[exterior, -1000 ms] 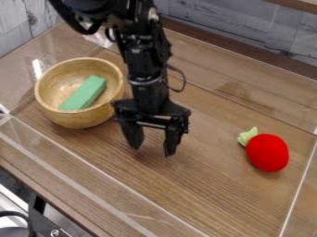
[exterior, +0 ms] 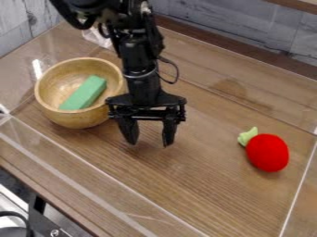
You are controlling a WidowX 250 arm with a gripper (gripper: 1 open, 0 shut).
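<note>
The black robot arm reaches down from the top of the view to its gripper (exterior: 147,131) near the middle of the table, its fingers spread apart just above the wood, with nothing visible between them. Left of it is a tan wooden bowl (exterior: 52,91) holding a green block (exterior: 83,93). A red round object (exterior: 268,154) with a pale green top lies on the right.
The wooden table (exterior: 173,190) is clear in front of the gripper and at the back right. A white crumpled item (exterior: 96,37) lies at the back left. A black cable or part shows at the bottom left corner.
The gripper has shifted slightly and turned a little about its wrist. The bowl, green block and red object have not moved.
</note>
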